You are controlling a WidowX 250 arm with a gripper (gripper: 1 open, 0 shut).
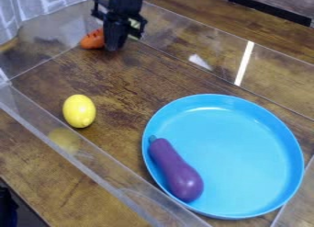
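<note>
The black gripper point(114, 37) hangs low at the top left, beside an orange carrot-like object point(92, 39) on the wooden table. Its fingers look close together; whether anything is between them is hard to see. A yellow lemon-like object point(79, 111) lies at the lower left, and a purple eggplant point(174, 168) lies in a blue plate point(252, 134) at the lower right.
Clear walls edge the wooden surface point(147, 93) along the left and front. A white strip point(243, 62) runs at the upper right. The middle of the table is free.
</note>
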